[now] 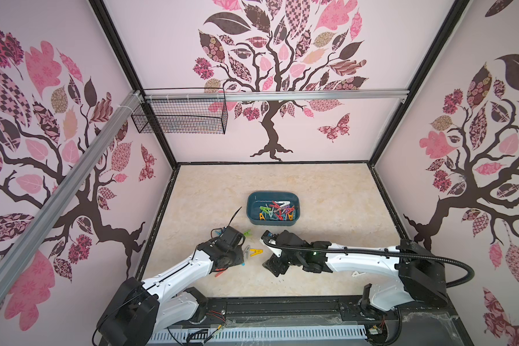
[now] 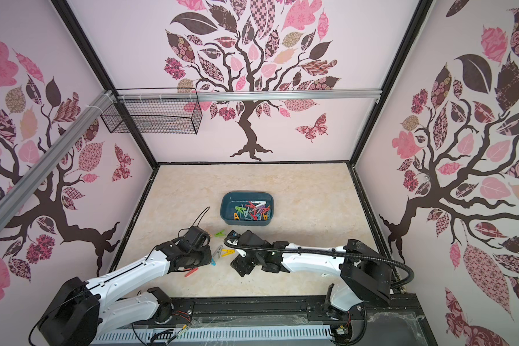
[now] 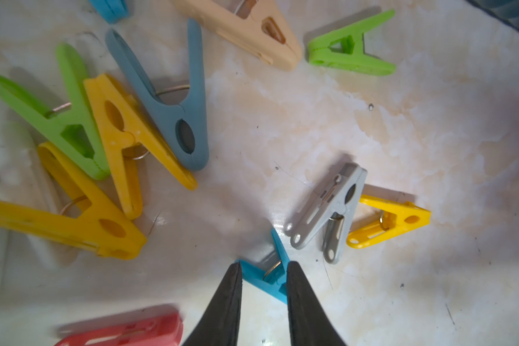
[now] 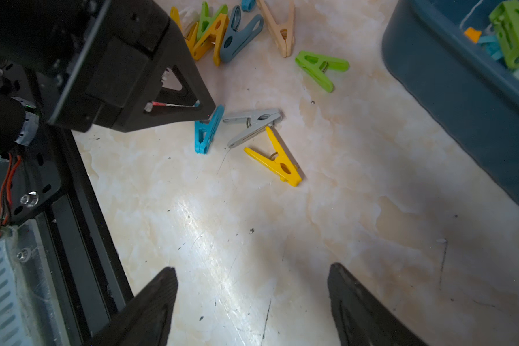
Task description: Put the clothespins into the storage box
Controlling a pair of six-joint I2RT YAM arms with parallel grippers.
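The blue storage box point(image 1: 272, 196) holds a pile of coloured clothespins. Loose pins lie in front of it: yellow point(image 3: 395, 222), grey point(image 3: 328, 201), green point(image 3: 346, 46), red point(image 3: 127, 331) and a cluster at the left in the left wrist view. My left gripper is over a cyan clothespin point(image 3: 274, 276), fingers part open on either side of it; whether it grips is unclear. My right gripper stands open above bare table right of the loose pins, nothing between its fingers.
The table point(image 2: 305, 201) is clear behind and beside the box. A wire basket point(image 1: 178, 115) hangs from the rail at the back left. Both arms reach over the front of the table, close to each other.
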